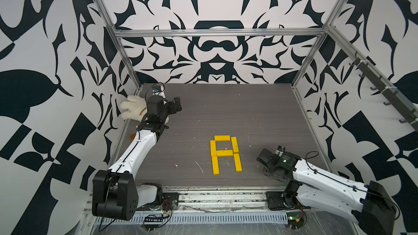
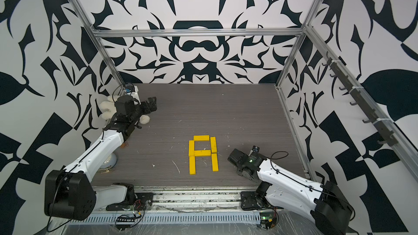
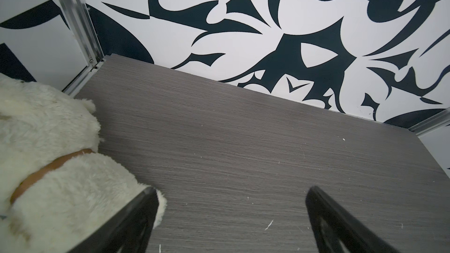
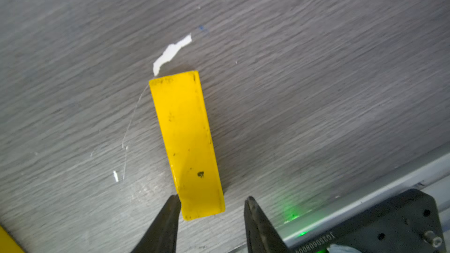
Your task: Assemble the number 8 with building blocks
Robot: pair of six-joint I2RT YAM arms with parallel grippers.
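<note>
Several yellow blocks lie on the table in an A-like outline: a top bar (image 1: 222,138), a middle bar (image 1: 224,152), two upper sides and two lower legs (image 1: 215,165). Its bottom side is open. A separate yellow block (image 4: 187,145) lies flat under my right gripper; the arm hides it in the top views. The right fingers are part open, above the block's near end, with nothing gripped between them. At the table's back left my left gripper stands open and empty.
A cream plush toy (image 3: 61,168) with a brown band sits beside my left gripper, against the left wall. The metal front rail (image 4: 375,201) runs close to the loose block. The table's back middle is clear.
</note>
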